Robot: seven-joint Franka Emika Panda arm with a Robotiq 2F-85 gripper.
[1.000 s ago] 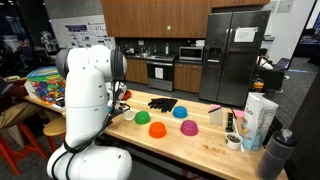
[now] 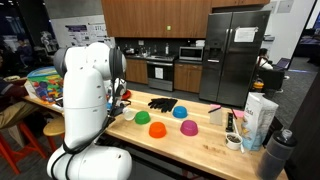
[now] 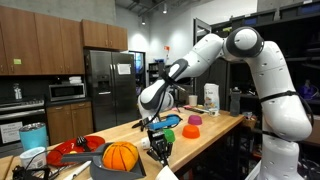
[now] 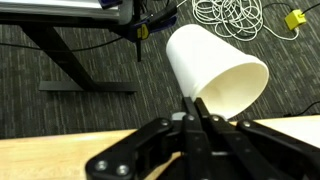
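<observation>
A white cup [image 4: 190, 58] fills the middle of the wrist view, tilted, with its open mouth facing lower right. My gripper is shut on its near rim or wall; the exact contact is partly hidden by the dark fingers. Below the cup lies dark floor, past the pale wooden table edge [image 4: 60, 150]. In exterior view 2, a white shape [image 3: 170, 172] at the bottom edge, next to my gripper [image 3: 160, 152], appears to be the same cup. Exterior view 1 does not show the grip clearly.
On the table stand a green bowl [image 2: 142, 117], an orange bowl [image 2: 157, 130], a blue bowl [image 2: 180, 112] and a magenta bowl [image 2: 189, 128]. A grey bin with an orange ball [image 3: 120, 156] is in the foreground of exterior view 2. Cables [image 4: 232, 15] lie on the floor.
In exterior view 1, the gripper end of the arm looks slightly lower than a second ago. The bowls have stayed in place.
</observation>
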